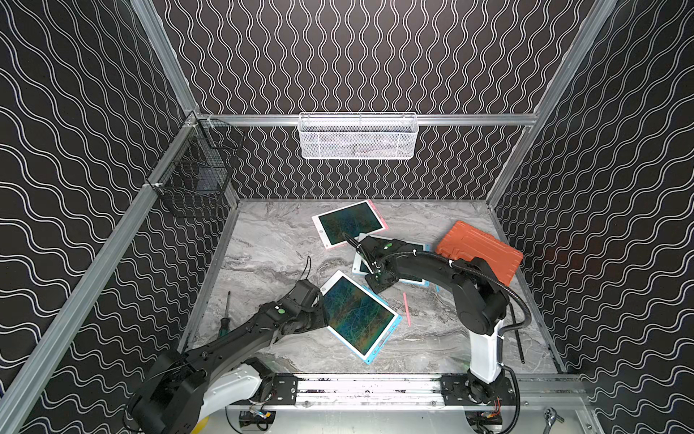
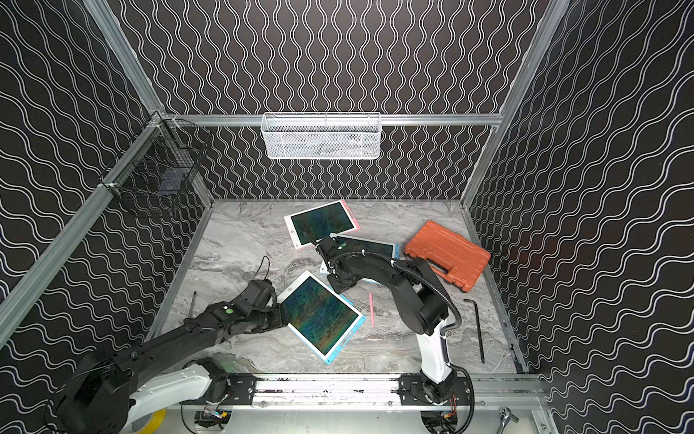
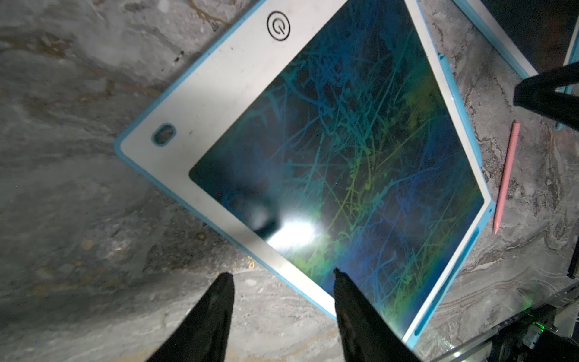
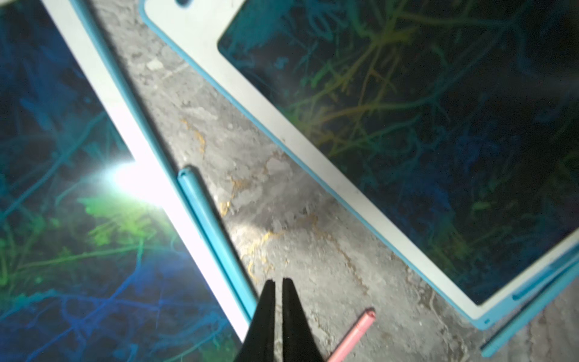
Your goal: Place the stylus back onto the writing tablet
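The blue-edged writing tablet (image 3: 337,157) lies flat, screen up, covered in blue-green scribbles. Against its long side edge rests a blue stylus, also seen in the right wrist view (image 4: 214,229), where its lower end runs behind my fingers. Along the tablet's short edge is a long blue slot (image 3: 447,283). My right gripper is shut beside the stylus; nothing shows between its fingers, and the left wrist view has its tips apart from the stylus. My left gripper stands open and empty over the tablet's near side edge.
A second blue-edged tablet (image 4: 422,120) lies under and beside my right arm, with another blue stylus (image 4: 527,310) at its edge. A pink stylus (image 3: 506,178) lies loose nearby. A pink-edged tablet (image 1: 350,222) is behind, an orange case (image 1: 480,249) at right, a screwdriver (image 1: 225,318) at left.
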